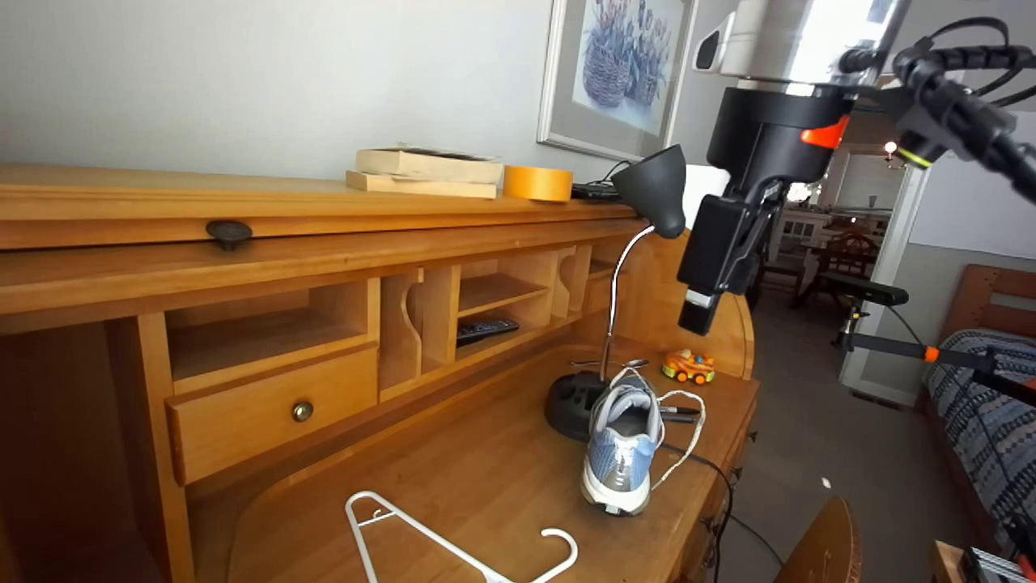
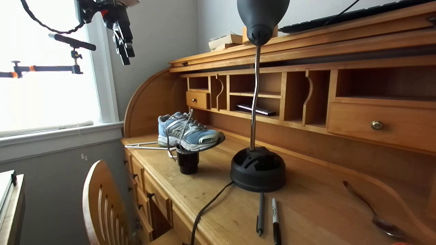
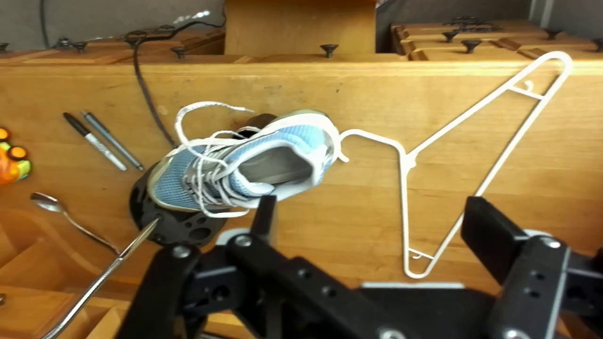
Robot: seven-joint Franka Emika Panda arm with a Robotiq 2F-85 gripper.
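Observation:
A blue and white running shoe (image 3: 282, 161) lies on the desk, its loose white laces trailing toward the desk's front edge. In exterior view 2 its toe end is raised over a small black cup (image 2: 188, 161). To the right of the shoe in the wrist view, a white plastic hanger (image 3: 404, 164) lies flat, its hook by the heel. High above the desktop hangs my gripper, its fingers wide apart and empty. The fingers (image 3: 490, 234) touch nothing. In exterior view 1 the gripper (image 1: 701, 316) appears above and to the right of the shoe.
A black gooseneck lamp (image 2: 258, 169) stands beside the shoe, its stem rising tall. A pen (image 3: 113, 140), a marker (image 3: 95, 141), a spoon (image 3: 73, 220) and an orange toy car (image 1: 689, 368) lie around it. A wooden chair (image 2: 100, 200) stands at the desk's front.

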